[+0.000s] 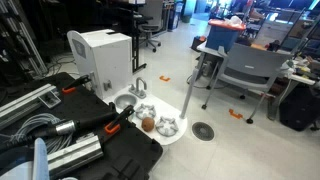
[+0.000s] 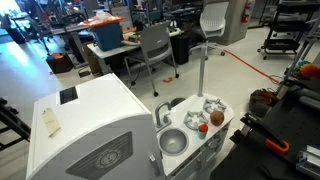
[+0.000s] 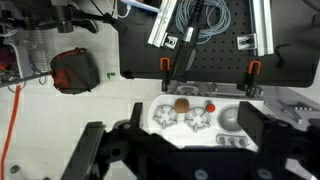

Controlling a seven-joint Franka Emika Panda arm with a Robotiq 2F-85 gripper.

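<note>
In the wrist view my gripper is open, its two dark fingers wide apart with nothing between them. It looks down from above on a small white play-kitchen counter. A brown round object rests at the stove part, among the grey burners. Beside it sits a small red object. The round metal sink and its faucet are at the other end of the counter. My gripper cannot be made out in the exterior views.
A black table borders the counter, with orange-handled clamps, metal brackets and coiled cable on it. A tall white cabinet rises beside the sink. A dark bag lies on the floor.
</note>
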